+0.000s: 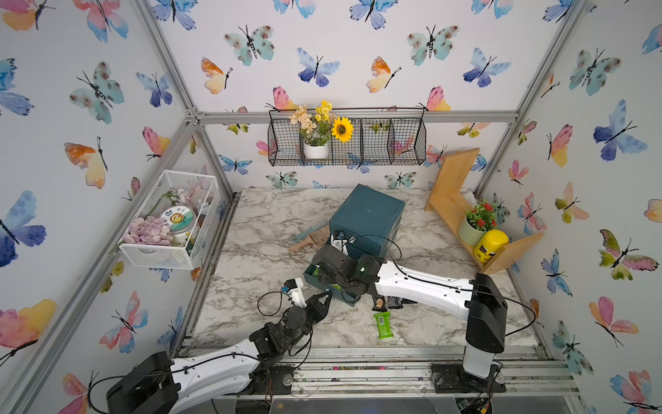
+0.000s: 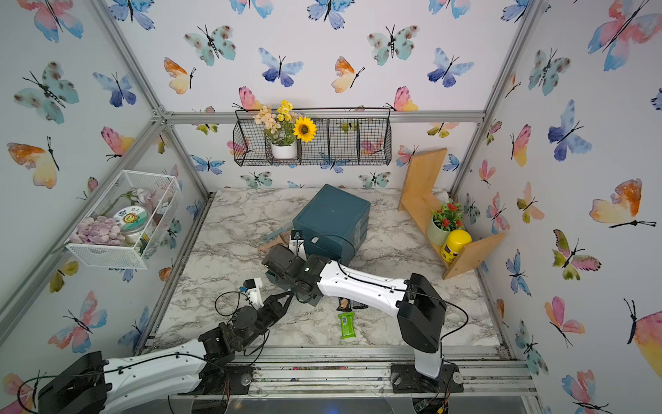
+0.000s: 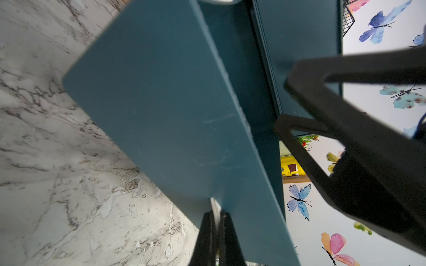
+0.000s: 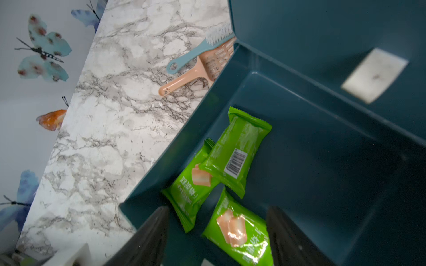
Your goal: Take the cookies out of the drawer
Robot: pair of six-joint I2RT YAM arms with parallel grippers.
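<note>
The teal drawer unit (image 1: pixel 365 210) stands centre-back with its drawer (image 4: pixel 319 168) pulled out. Three green cookie packets lie in it, one (image 4: pixel 235 150) overlapping another (image 4: pixel 190 195), one lower (image 4: pixel 237 230). My right gripper hangs open over the drawer, fingers either side of the lower packet, screening the drawer in both top views. My left gripper is shut at the drawer front (image 3: pixel 168 115), on its edge or handle area, with no cookie in it. Another green packet (image 1: pixel 383 324) lies on the table in front of the drawer, beside dark packets (image 1: pixel 393 302).
A brush (image 4: pixel 190 57) and pink scoop (image 4: pixel 177 84) lie left of the drawer. A wooden shelf (image 1: pixel 448 172) with plant and yellow container stands right; a white basket (image 1: pixel 172 255) hangs left. The table's left part is otherwise clear.
</note>
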